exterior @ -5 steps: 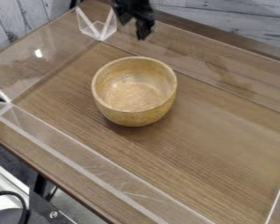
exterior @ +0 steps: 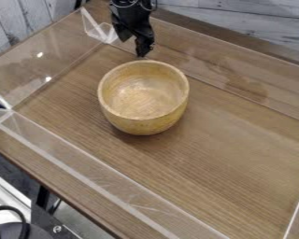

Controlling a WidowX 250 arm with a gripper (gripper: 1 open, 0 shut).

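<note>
A large light wooden bowl (exterior: 143, 107) sits empty in the middle of the tray floor (exterior: 215, 168). At the top, by the back left of the tray, my black gripper (exterior: 132, 39) hangs down near the back wall; its fingers look apart, and nothing clear shows between them, though they are small and dark.
Clear plastic walls (exterior: 34, 84) line the left side, with a clear sloped piece at the back left corner. The wooden floor right of and in front of the bowl is free. Some dark items lie outside at the lower left.
My gripper has come down slightly and shifted left along the back from about a second ago. The bowl stays in place.
</note>
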